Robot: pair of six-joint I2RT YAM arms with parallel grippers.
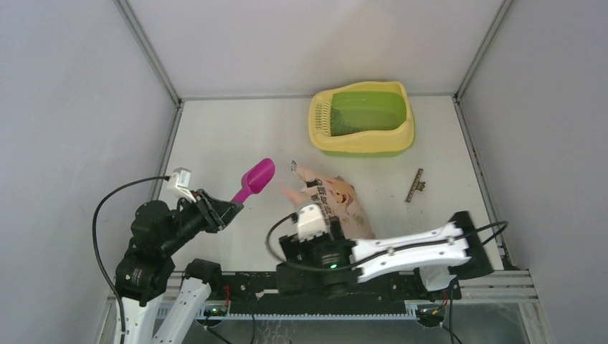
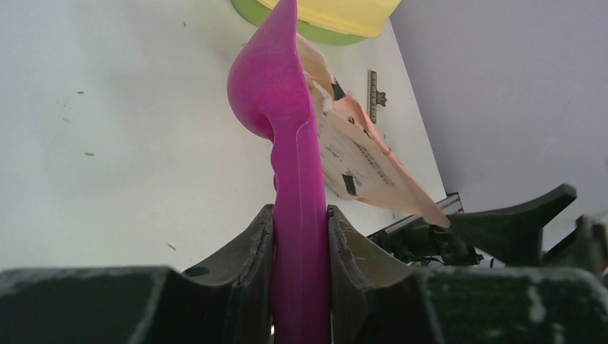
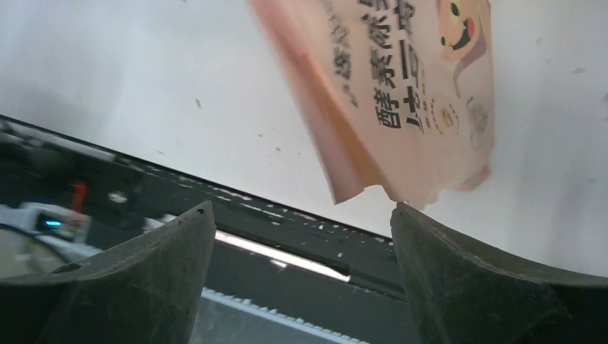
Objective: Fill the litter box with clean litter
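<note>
My left gripper is shut on the handle of a magenta scoop (image 1: 259, 176), held over the left part of the table. The pinkish litter bag (image 1: 344, 204) lies mid-table, printed with dark characters and a cartoon face; its mouth gapes toward the left in the left wrist view. My right gripper stands open in front of the bag's near edge, nothing between its fingers. At the back right rests the litter box, with a yellow rim (image 1: 362, 139) and green basin; a little litter shows at its left inside.
A dark metal clip (image 1: 414, 185) lies on the right side of the table. White walls close in the back and sides. The table's back left is free apart from tiny specks. A dark rail (image 1: 244, 287) runs along the front edge.
</note>
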